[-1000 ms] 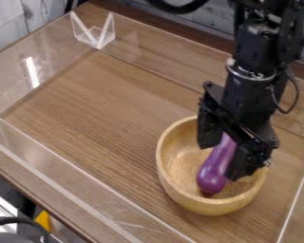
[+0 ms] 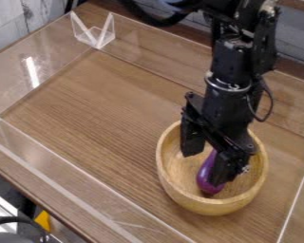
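My black gripper (image 2: 208, 140) reaches down into a round tan bowl (image 2: 181, 190) on the wooden table at the lower right, its fingers open on either side of a purple object (image 2: 211, 186), probably an eggplant, lying in the bowl. The upper part of the purple object is hidden behind the gripper.
The wooden tabletop (image 2: 79, 114) is clear across the left and middle. A small clear V-shaped plastic item (image 2: 94, 32) stands at the top left. Dark cables (image 2: 18, 224) and a yellow piece lie off the table's lower-left edge.
My gripper has come lower and further over the bowl, now covering more of the purple object.
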